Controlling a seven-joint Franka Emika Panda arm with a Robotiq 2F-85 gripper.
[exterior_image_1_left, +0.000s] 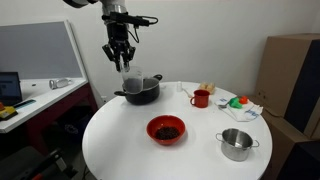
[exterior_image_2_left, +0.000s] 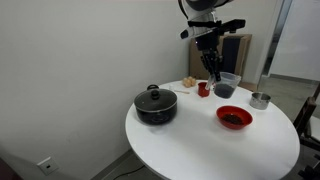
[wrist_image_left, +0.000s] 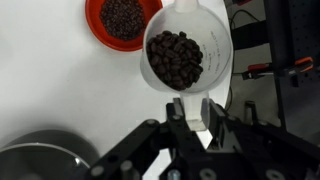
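Observation:
My gripper is shut on the handle of a clear measuring cup, which holds dark beans. In the first exterior view the cup hangs above the table's far left part, in front of the black pot from that side. A red bowl with dark beans in it rests on the white table. The wrist view shows this bowl beside the cup and part of the black pot at the lower left.
On the white table stand a steel pot at the right and a red mug farther back. Colourful items lie near the back right edge. The table's front left is clear. Large cardboard boxes stand behind the right side.

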